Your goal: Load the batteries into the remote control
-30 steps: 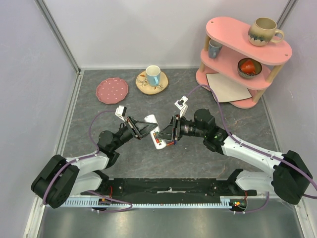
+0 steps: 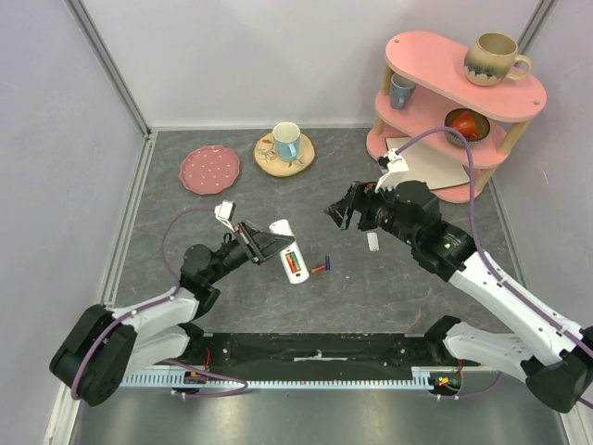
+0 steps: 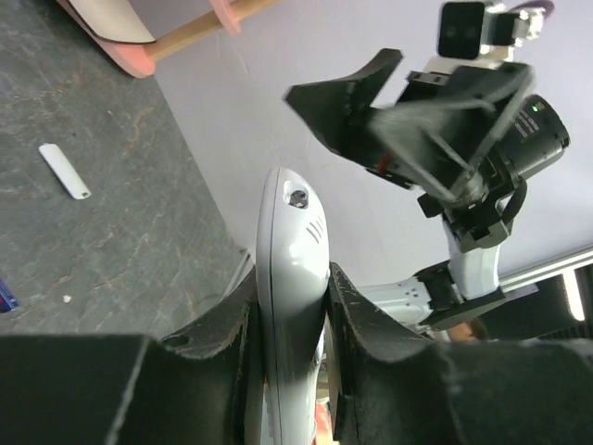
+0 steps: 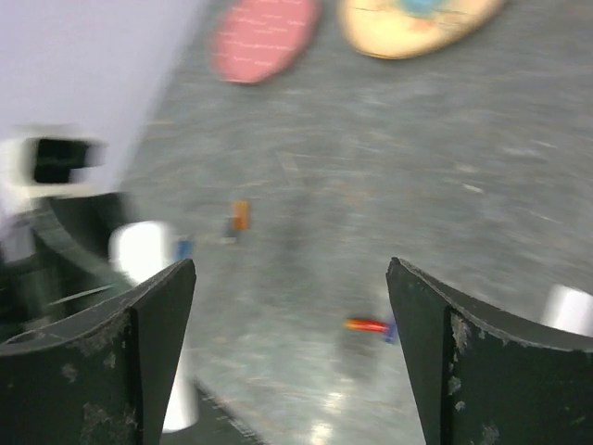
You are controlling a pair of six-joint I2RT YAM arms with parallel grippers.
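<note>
The white remote control is held tilted above the table, with my left gripper shut around it. Its battery recess faces the top camera and shows red-orange and green inside; how these sit is too small to tell. In the left wrist view, the remote stands upright between the fingers. My right gripper is raised to the right, apart from the remote. The right wrist view shows its fingers spread, with nothing between. A loose red battery and a blue one lie touching on the table.
The white battery cover lies flat to the right. Another small orange piece lies near my left gripper. A pink plate, a mug on a round board and a pink shelf stand behind. The table's middle has the loose batteries and the battery cover on it.
My right gripper has moved away from the remote, up and to the right, uncovering the battery recess and loose batteries. The left gripper still holds the remote, nearly unmoved.
</note>
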